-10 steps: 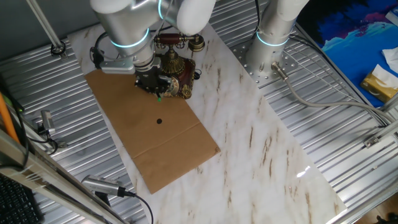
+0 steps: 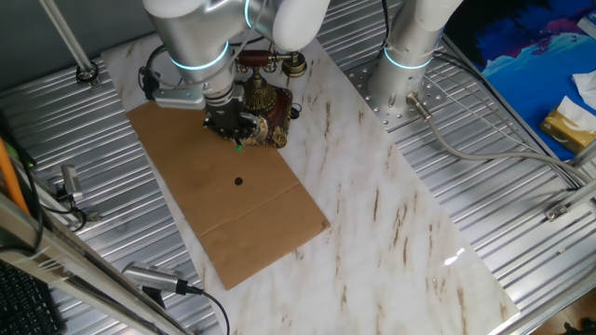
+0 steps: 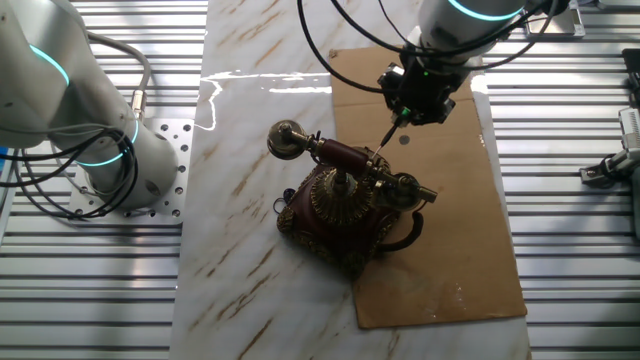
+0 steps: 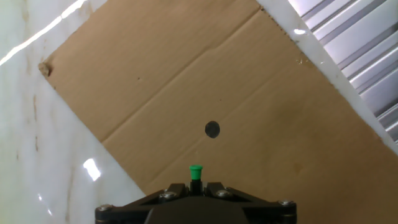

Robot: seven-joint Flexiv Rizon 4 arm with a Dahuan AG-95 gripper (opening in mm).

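Note:
In the wrist view my gripper is shut on a slim dark tool with a green end (image 4: 196, 172). From exterior view 2, a thin dark rod (image 3: 388, 135) slants from the gripper (image 3: 408, 110) towards the telephone; whether it touches the telephone is unclear. A small black round spot (image 4: 212, 129) lies on the brown cardboard (image 4: 155, 74), apart from the green end. Whether it is a disc or a hole cannot be told. In exterior view 1 the gripper (image 2: 237, 130) hangs over the cardboard's far part and partly hides the telephone.
An antique-style telephone (image 3: 340, 205) in dark red and brass stands beside the cardboard, overlapping its edge. The marble-patterned board (image 2: 372, 233) is bare on the robot base's side. A grey device (image 2: 154, 277) with a cable sits at the near left.
The arm's upper links have shifted slightly to the right in exterior view 1. The gripper's green-ended tool stays almost in place. Telephone, cardboard and black spot have not moved.

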